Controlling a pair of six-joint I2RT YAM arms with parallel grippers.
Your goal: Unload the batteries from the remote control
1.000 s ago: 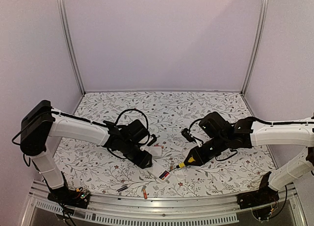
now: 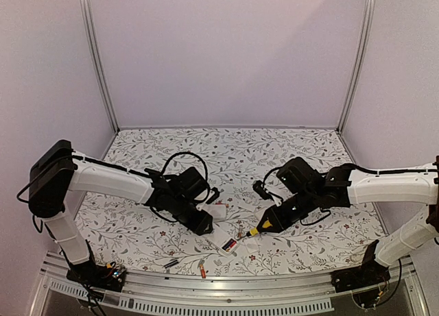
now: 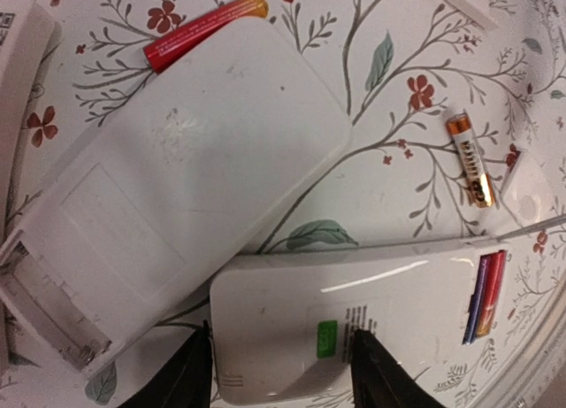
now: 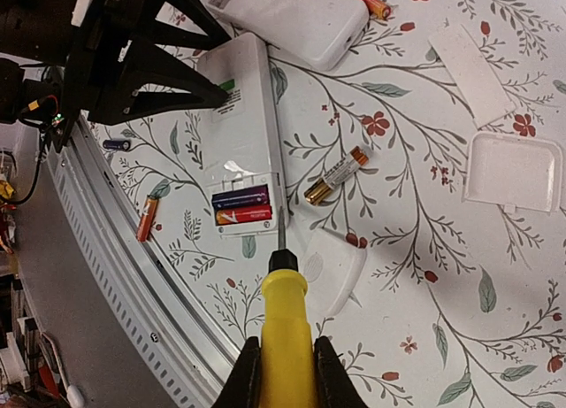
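Observation:
A white remote (image 3: pixel 407 311) lies flat with two batteries, purple and red (image 4: pixel 243 215), in its exposed compartment. My left gripper is over the remote's other end, fingers apart and part open around its body; whether they press on it is unclear. My right gripper is shut on a yellow-handled screwdriver (image 4: pixel 285 315), whose thin tip reaches the compartment's edge beside the batteries. Loose batteries lie around: an orange-tipped one (image 4: pixel 336 174), a red one (image 3: pixel 195 36), an orange one (image 4: pixel 147 219) and a dark one (image 4: pixel 117 145).
A second white remote (image 3: pixel 177 142) with an empty compartment lies beside the first. Small white covers (image 4: pixel 511 169) lie to the right. The metal table edge (image 2: pixel 226 285) runs along the front; the back of the patterned surface is clear.
Hardly anything differs in the top view; at most a very slight movement of the right arm with the screwdriver.

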